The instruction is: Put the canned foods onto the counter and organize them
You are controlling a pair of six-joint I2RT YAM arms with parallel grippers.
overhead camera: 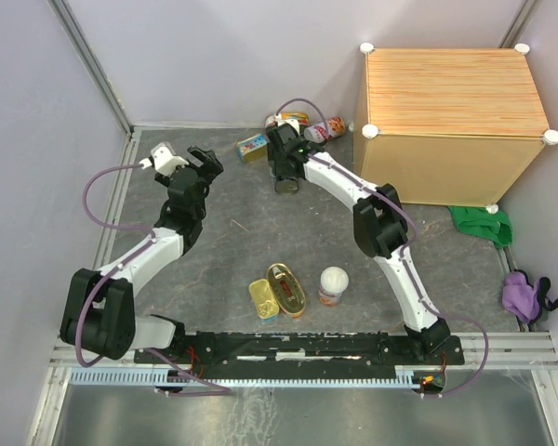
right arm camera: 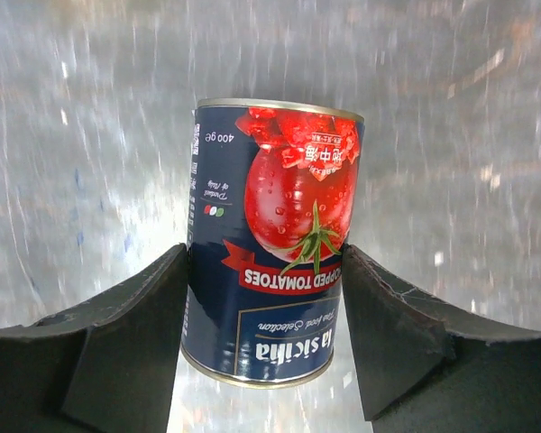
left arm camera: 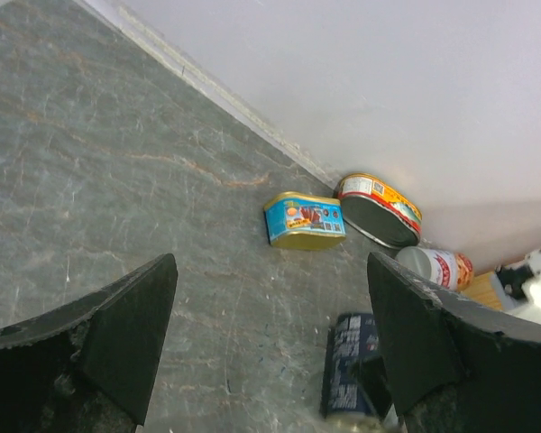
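Note:
A dark blue can of chopped tomatoes [right arm camera: 270,311] sits between the fingertips of my right gripper, which press on its two sides. In the top view my right gripper [overhead camera: 284,172] is at the back of the grey counter, the can's end [overhead camera: 286,187] just showing beneath it. My left gripper [overhead camera: 205,163] stands open and empty at the back left. A blue-yellow tin [left arm camera: 307,222], an orange-red oval tin [left arm camera: 379,211] and a can with a red label [left arm camera: 446,268] lie along the back wall.
Near the front are a small yellow tin [overhead camera: 264,299], an oval gold tin [overhead camera: 286,289] and a white-topped can [overhead camera: 331,285]. A wooden box [overhead camera: 456,121] fills the back right. Green cloth [overhead camera: 482,224] and a purple item [overhead camera: 521,295] lie rightward. The counter's middle is clear.

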